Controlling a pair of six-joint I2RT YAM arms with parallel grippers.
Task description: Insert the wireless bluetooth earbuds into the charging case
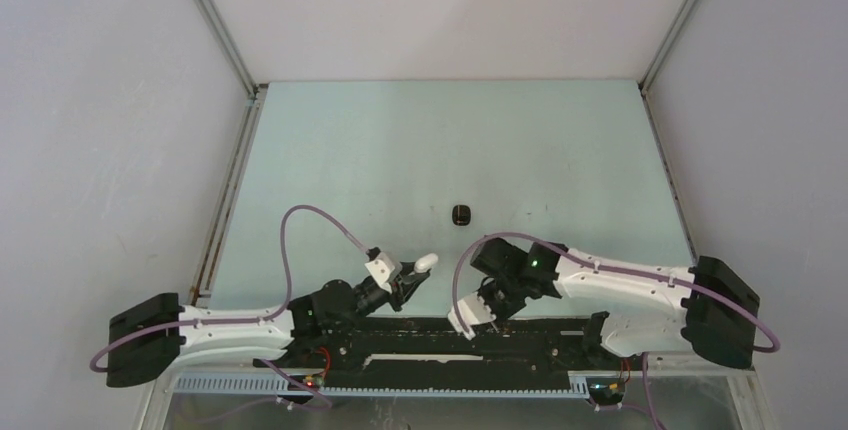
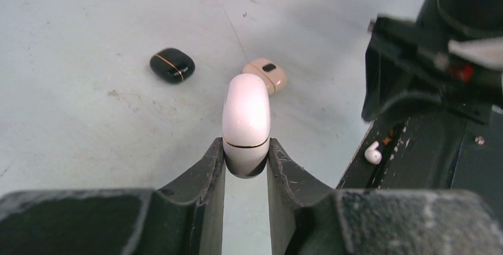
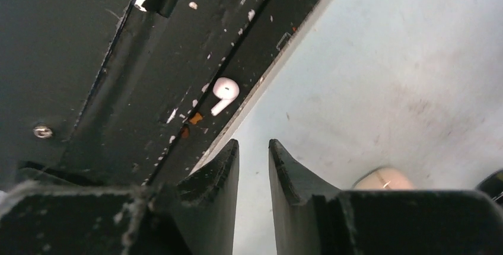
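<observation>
My left gripper is shut on a white charging case, held upright above the table. My right gripper hangs over the dark strip at the table's front edge, its fingers slightly apart with nothing between them. A small white earbud lies on that strip, just beyond the right fingertips in the right wrist view; it also shows in the left wrist view.
A black case lies mid-table. A beige case lies nearby, hidden behind the right arm in the top view. The back of the table is clear.
</observation>
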